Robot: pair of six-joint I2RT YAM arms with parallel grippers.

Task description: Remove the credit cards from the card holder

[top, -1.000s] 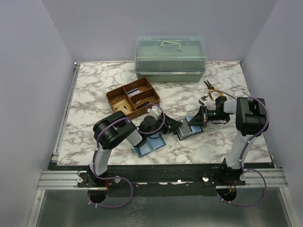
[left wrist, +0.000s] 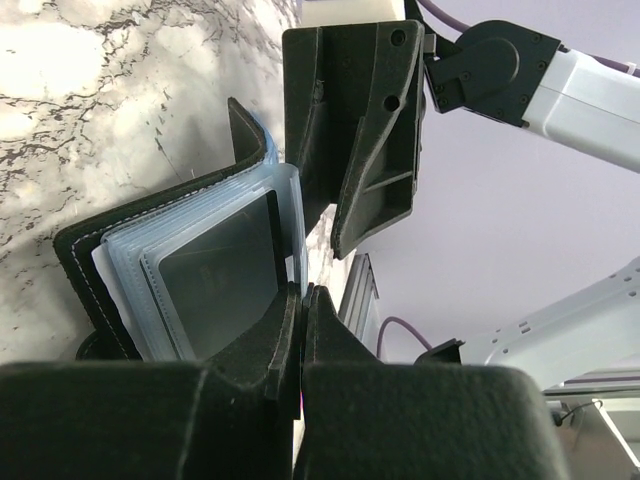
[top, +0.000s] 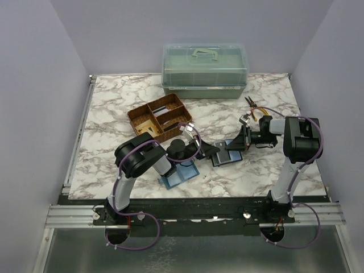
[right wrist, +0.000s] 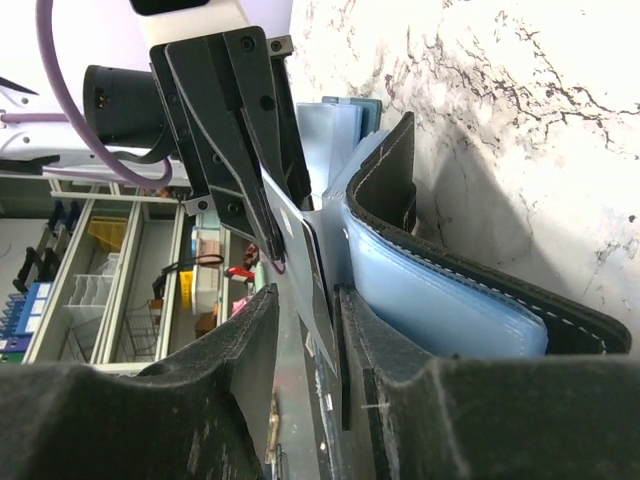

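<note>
The open card holder [top: 222,159] lies on the marble table at front right, a black cover with pale blue clear sleeves [left wrist: 222,262] [right wrist: 445,300]. Both grippers meet over it. My left gripper [top: 209,152] is shut at the sleeve edge; nothing clearly shows between its fingers. My right gripper [top: 238,147] is part open at the sleeves, with a thin grey card-like piece [right wrist: 305,270] standing between its fingers and leaning toward the left gripper; whether it is gripped I cannot tell.
A second, blue open card holder [top: 179,177] lies under the left arm. A wooden divided box [top: 139,114] is behind it, a green lidded case [top: 205,74] at the back, pliers [top: 253,106] at back right. The left back of the table is clear.
Both grippers have shifted very slightly at the card holder; otherwise the top view looks much the same.
</note>
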